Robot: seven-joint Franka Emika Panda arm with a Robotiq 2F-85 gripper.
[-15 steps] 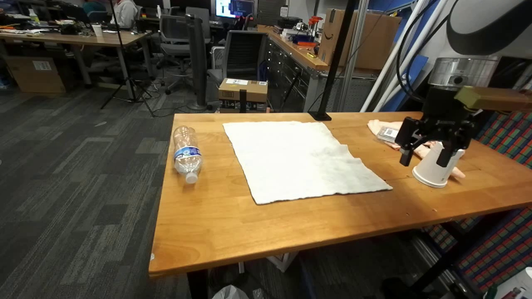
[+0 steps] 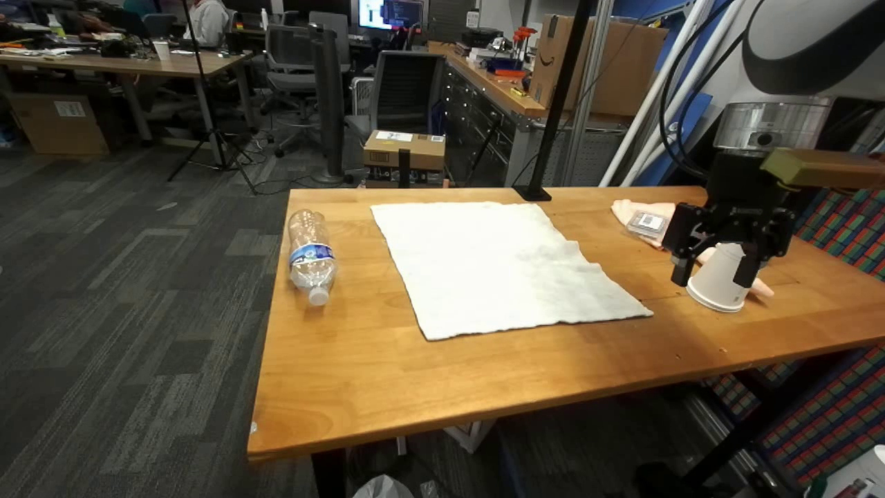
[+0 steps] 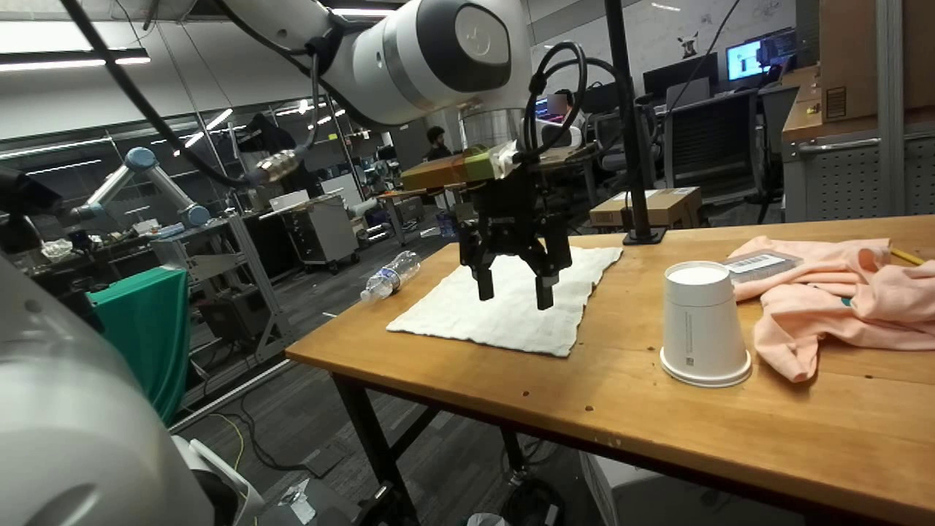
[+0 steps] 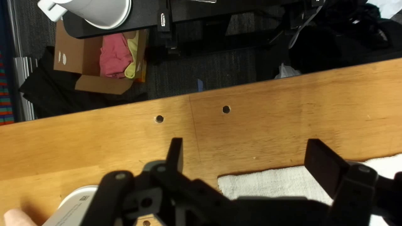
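My gripper (image 3: 515, 294) hangs above the table with its fingers wide apart and nothing between them. From the wrist, its black fingers (image 4: 326, 169) frame bare wood and a corner of the white cloth (image 4: 275, 182). That cloth (image 2: 498, 270) lies spread on the tabletop, its right side a little uneven. A white paper cup (image 3: 701, 324) stands upside down to the right of the gripper in exterior view 2. In exterior view 1 the gripper (image 2: 715, 281) overlaps the cup (image 2: 720, 290), but the two are apart. On the table's left side lies a clear plastic bottle (image 2: 312, 257) with a blue label.
A crumpled peach cloth (image 3: 824, 298) with a small clear packet (image 3: 760, 264) on it lies behind the cup. The black post (image 3: 640, 158) rises at the table's far edge. Bare wood (image 2: 373, 390) runs along the edge in front of the white cloth.
The gripper has shifted slightly to the right and a little lower in exterior view 1. Cloth, bottle and cup have stayed in place.
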